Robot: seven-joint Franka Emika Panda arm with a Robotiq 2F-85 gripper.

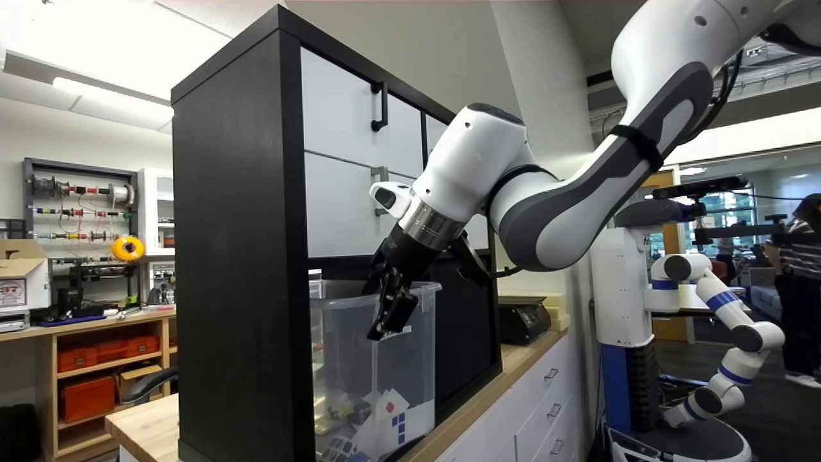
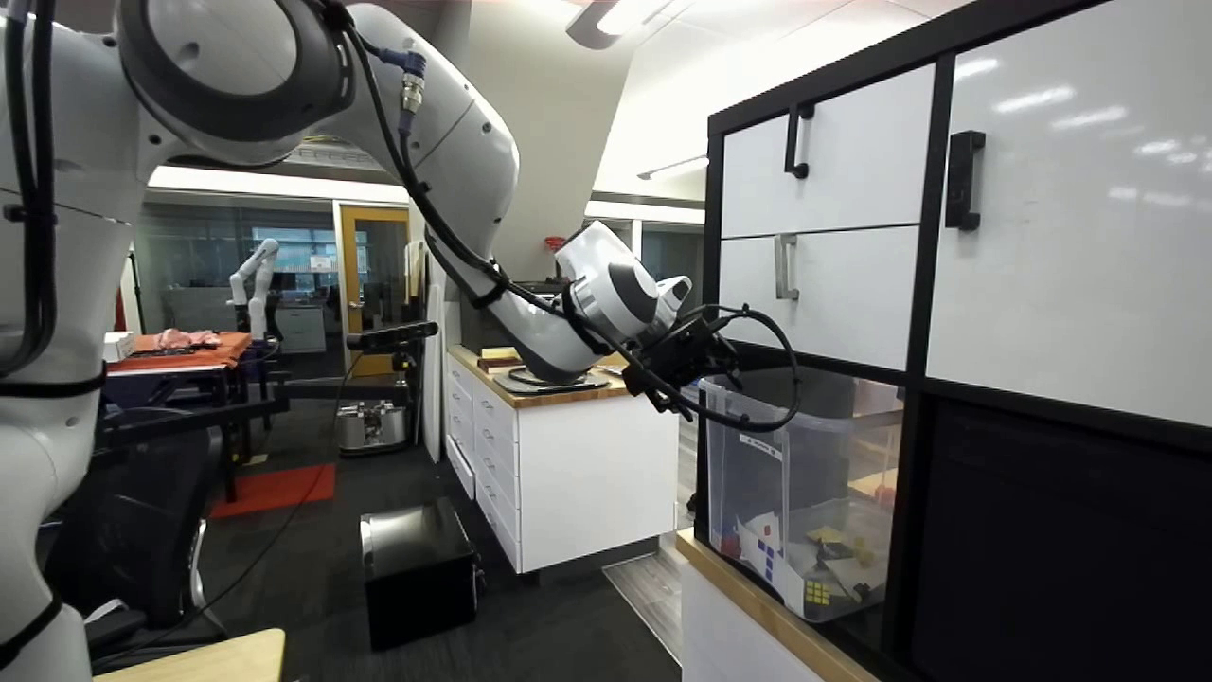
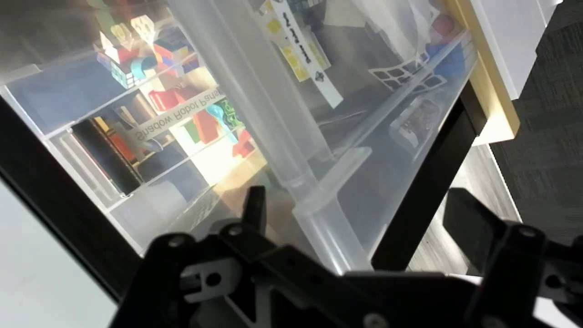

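My gripper is open, its two black fingers wide apart, with nothing held. A clear plastic bin (image 1: pixel 346 331) stands in the lower opening of the black-framed cabinet (image 1: pixel 231 231). In the wrist view the rim (image 3: pixel 306 186) of the bin runs between the spread fingers; whether a finger touches it I cannot tell. From the first exterior view, the fingers hang in front of the bin's upper edge. Papers and small items lie at the bottom of the bin (image 2: pixel 812 511), including a yellow cube (image 2: pixel 817 592).
White doors with handles (image 2: pixel 786 267) close off the cabinet above the bin. Behind the bin, the wrist view shows a labelled organiser (image 3: pixel 175 115) with colourful parts. A wooden counter edge (image 2: pixel 773 608) runs beneath. Room in front of the cabinet is free.
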